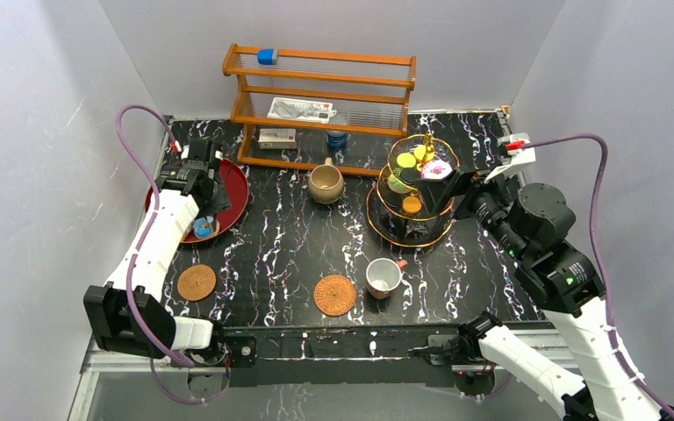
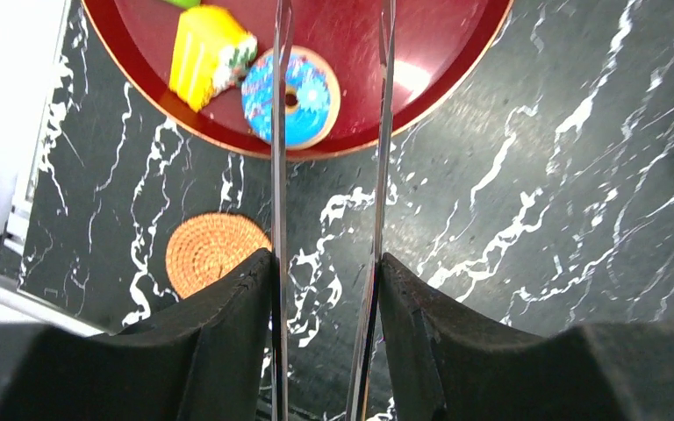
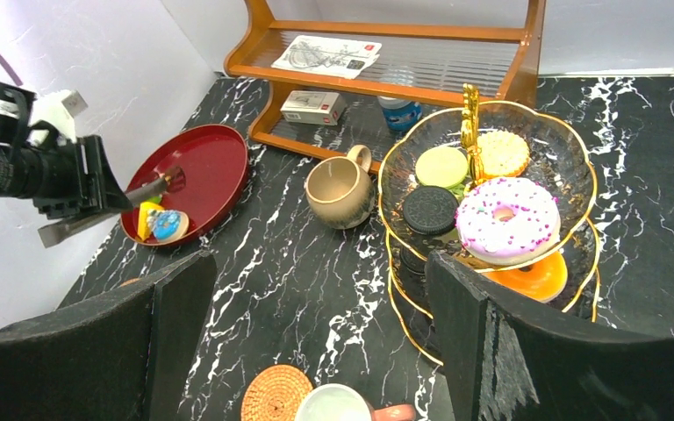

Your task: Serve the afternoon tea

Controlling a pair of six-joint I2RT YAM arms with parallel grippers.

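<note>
In the left wrist view my left gripper is shut on metal tongs [image 2: 280,193], whose two long arms reach over the red plate [image 2: 483,44]. A blue-iced donut [image 2: 316,96] and a yellow cake slice [image 2: 202,53] lie in this plate, the donut partly behind one tong arm. Whether the tong tips touch anything there is hidden. At the right, my right gripper stands open and empty beside the gold-rimmed tiered stand [image 3: 584,175]. A pink-sprinkled donut [image 3: 509,237], a black cookie [image 3: 428,210] and a green macaron [image 3: 441,166] sit on its upper tier.
A tan cup [image 1: 325,186] stands before the wooden rack [image 1: 325,124]. Near the front are a white-lined mug [image 1: 383,275] and two woven coasters, one at left [image 1: 197,282], the other in the middle [image 1: 334,296]. The centre of the marble top is free.
</note>
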